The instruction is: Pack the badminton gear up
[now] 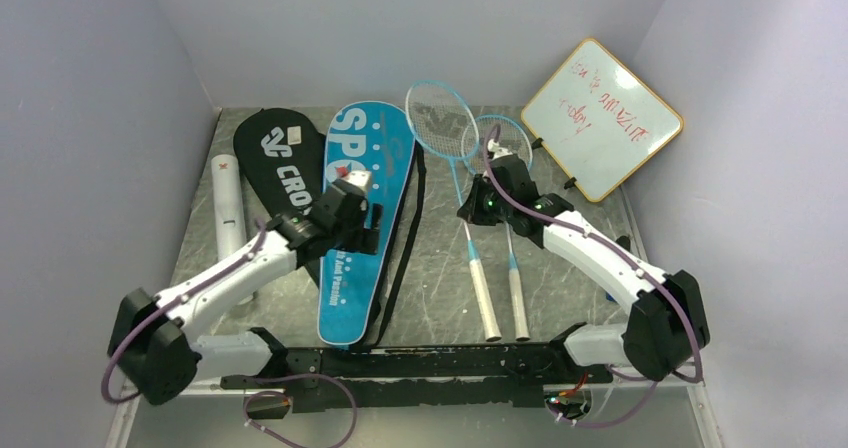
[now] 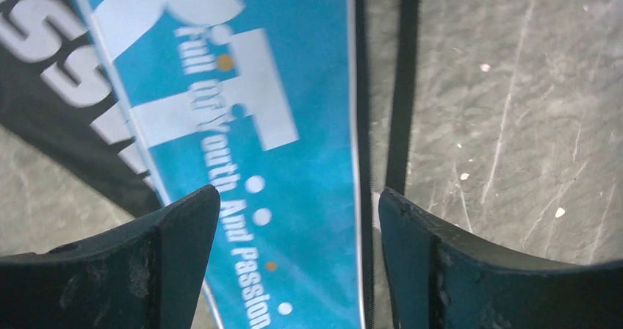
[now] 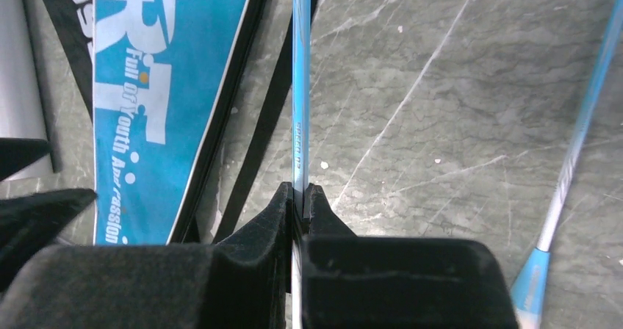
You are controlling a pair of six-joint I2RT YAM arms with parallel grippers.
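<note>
The blue SPORT bag (image 1: 350, 298) lies flat left of centre, overlapping the black bag (image 1: 268, 168). My left gripper hangs open over the blue bag, its fingers empty. My right gripper is shut on the shaft of a blue racket (image 1: 482, 293), whose head is at the back, overlapping that of the second racket (image 1: 518, 298), which lies to the right with its white handle toward the front.
A white tube (image 1: 227, 193) lies along the left edge. A whiteboard (image 1: 600, 118) stands at the back right. A black strap runs beside the blue bag, with some bare surface beyond it.
</note>
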